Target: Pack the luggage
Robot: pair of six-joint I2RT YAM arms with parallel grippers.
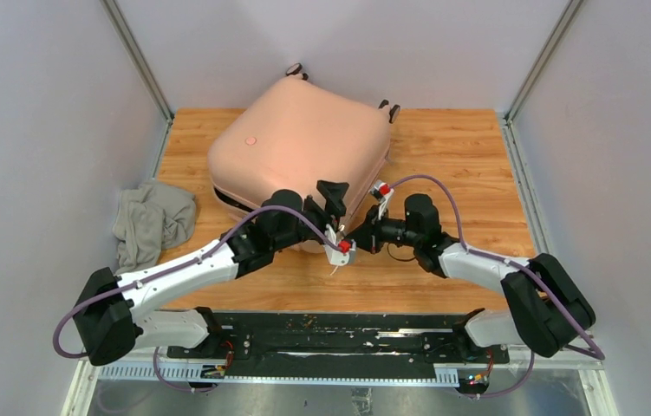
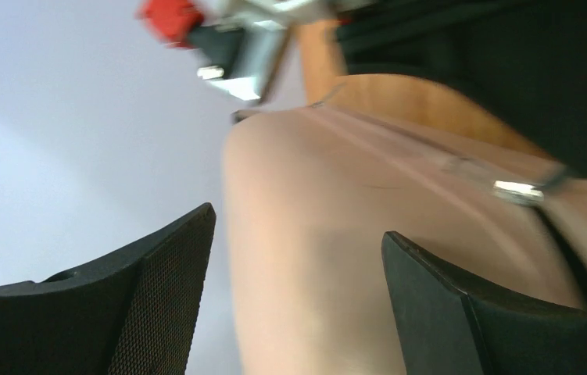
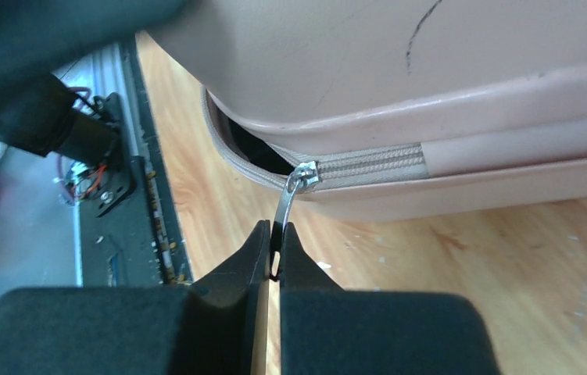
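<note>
A peach hard-shell suitcase point(image 1: 296, 139) lies closed on the wooden board, tilted, wheels at the back. At its front right corner the zipper slider point(image 3: 303, 176) sits on the track, a dark gap of open seam beside it. My right gripper is shut on the slider's metal pull tab. My left gripper stands open over that same front corner, close to the right one; in the left wrist view the suitcase shell shows between and beyond its fingers, blurred.
A crumpled grey cloth point(image 1: 152, 221) lies at the left of the board point(image 1: 460, 147). Free wood shows at the right and back right. Walls enclose both sides and the back; the two arms are close together at the front centre.
</note>
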